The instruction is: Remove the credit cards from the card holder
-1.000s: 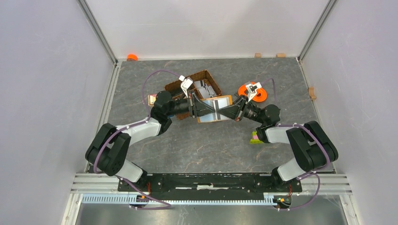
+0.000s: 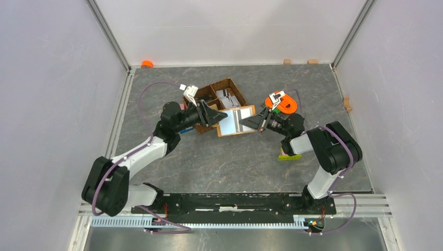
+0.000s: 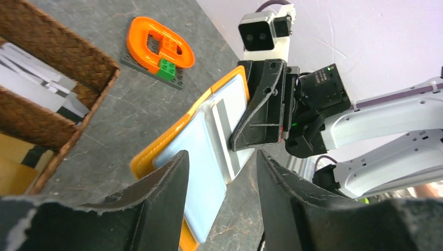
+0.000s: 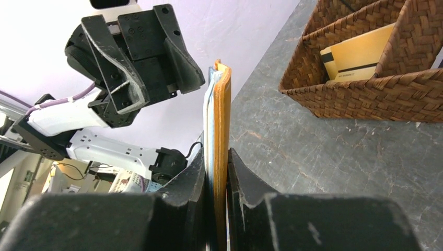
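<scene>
An orange card holder (image 2: 229,123) with pale blue and white inner faces is held roughly flat, inner faces up, between the arms. My right gripper (image 2: 244,123) is shut on its right part; the right wrist view shows the holder (image 4: 222,115) edge-on between those fingers. My left gripper (image 2: 213,116) stands part open at the holder's left end; in the left wrist view the holder (image 3: 194,157) lies just beyond the fingertips, and nothing shows held between them. Whether separate cards sit behind the inner faces I cannot tell.
A woven divided basket (image 2: 225,83) with cards and papers stands behind the holder. An orange toy on a brick plate (image 2: 287,105) is at the back right, a green-yellow item (image 2: 288,157) at the right. The front middle of the table is clear.
My left gripper has drawn back leftward from the holder, uncovering its pale left part. The right gripper and holder have shifted slightly left since a second ago.
</scene>
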